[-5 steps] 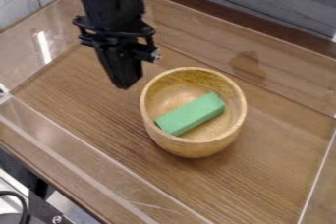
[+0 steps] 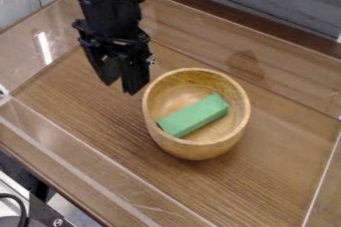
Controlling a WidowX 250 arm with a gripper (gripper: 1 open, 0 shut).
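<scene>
A black robot arm reaches down from the top left, its gripper (image 2: pixel 128 72) hanging over the wooden table to the left of a round tan bowl (image 2: pixel 226 141). In the bowl lies a green rectangular block (image 2: pixel 192 115). The fingertips are dark and small against the table, so whether they are open or shut is hard to make out. The gripper is outside the bowl, near its upper left side.
The wooden table (image 2: pixel 273 181) is bare to the right of and below the bowl, and also at the back. Its edge shows at the lower left, with a dark cable beyond it.
The gripper has shifted a little to the left and lower in the view. The bowl and green block look unchanged.
</scene>
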